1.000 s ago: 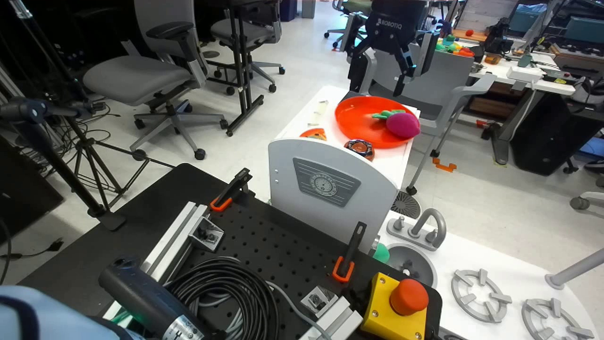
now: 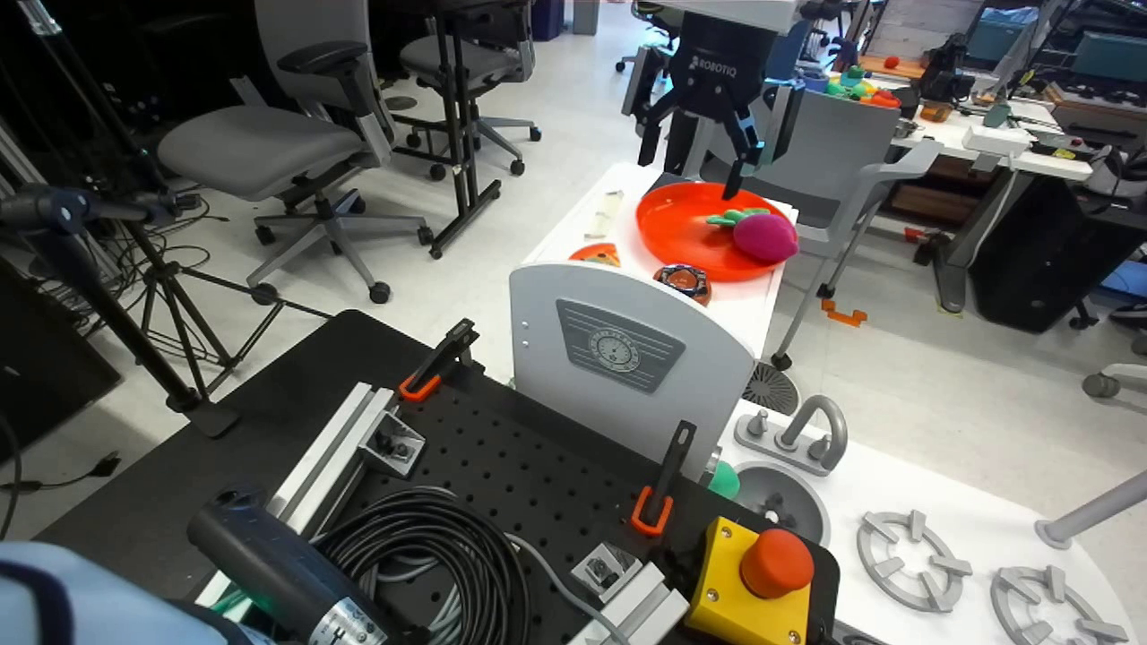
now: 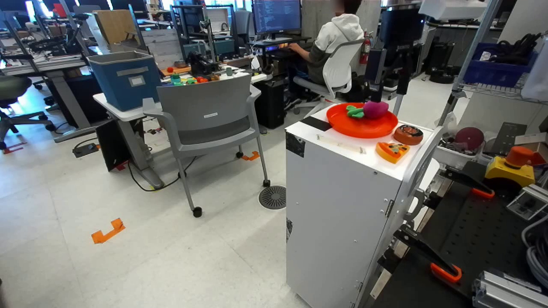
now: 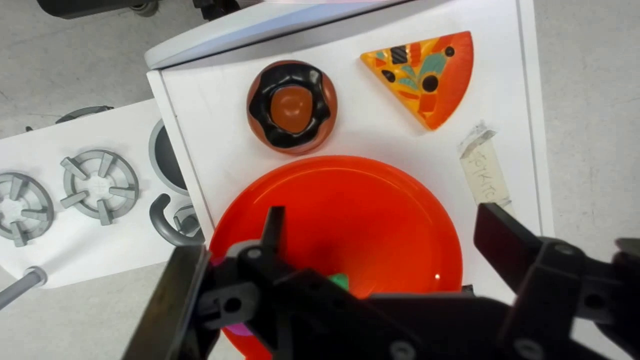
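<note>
Wide open and empty, my gripper (image 2: 688, 177) hangs above the red plate (image 2: 675, 226). In the wrist view its fingers (image 4: 507, 237) stand far apart over that plate. A purple toy vegetable with green leaves (image 2: 764, 236) lies on the plate's right side in exterior view 1; the gripper's parts mostly hide it in the wrist view. Off the plate, on the white top, sit a chocolate-iced toy donut (image 4: 292, 107) and a toy pizza slice (image 4: 424, 75), clear of each other.
A raised grey panel (image 2: 634, 322) borders the white top. Beside the cabinet are a toy sink (image 2: 776, 500) with a faucet and stove burners (image 2: 914, 559). A strip of tape (image 4: 486, 168) is stuck near the top's edge. A grey chair (image 3: 210, 113) stands nearby.
My gripper has shifted left and slightly lower in exterior view 1, remaining open. The plate and toys have not moved.
</note>
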